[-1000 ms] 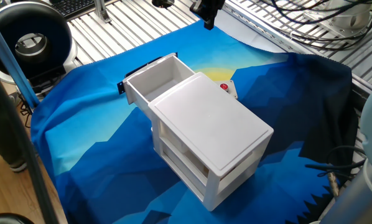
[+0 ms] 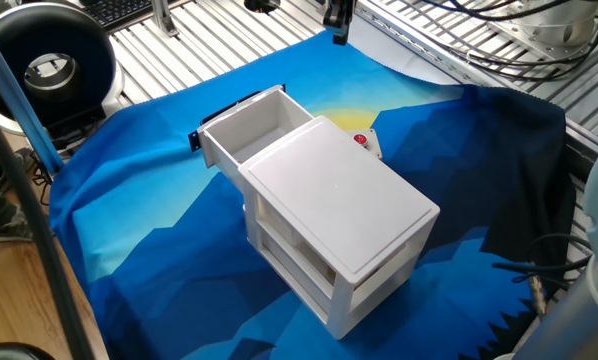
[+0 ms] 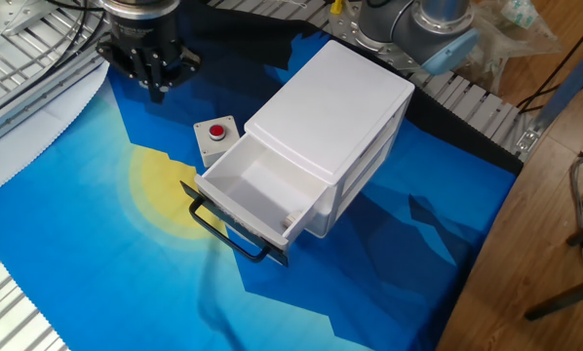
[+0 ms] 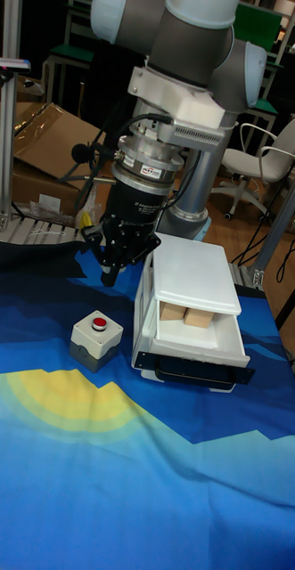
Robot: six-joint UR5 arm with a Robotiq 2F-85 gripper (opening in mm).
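Note:
A white drawer cabinet [image 2: 339, 195] stands on the blue cloth. Its top drawer [image 3: 262, 190] is pulled out, with a black handle [image 3: 223, 234] across the front. Tan wooden blocks [image 4: 197, 318] show toward the back of that drawer, under the cabinet top. Beside the cabinet sits a grey box with a red button [image 4: 100, 324]. My gripper [image 4: 109, 277] points down above the cloth, behind the button box and to one side of the cabinet, touching neither. Its fingertips [image 3: 157, 95] look together, and nothing shows between them.
The printed cloth [image 3: 106, 253] is clear in front of the drawer and around the button box. The arm's base [image 3: 389, 24] is behind the cabinet. A black round object [image 2: 49, 70] stands at the far left in exterior view 1.
In exterior view 1 my gripper has shifted slightly and turned from a slant to more upright. Cabinet, drawer and button box stay put. A person's leg at the left edge has moved.

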